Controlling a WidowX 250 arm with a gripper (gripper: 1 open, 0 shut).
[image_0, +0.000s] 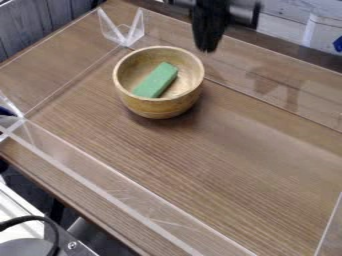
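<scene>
A wooden bowl (186, 93) sits on the wooden table (201, 180) in the upper middle, with a green block (156, 80) lying inside it. My gripper (209, 40) is a blurred dark shape at the top edge, above and beyond the bowl, apart from it. Its fingers are too blurred to show whether they are open or shut.
Clear plastic edging runs along the table's left side, and a clear bracket stands behind the bowl at the upper left. The right and front of the table are bare. Dark items and cables lie off the left edge.
</scene>
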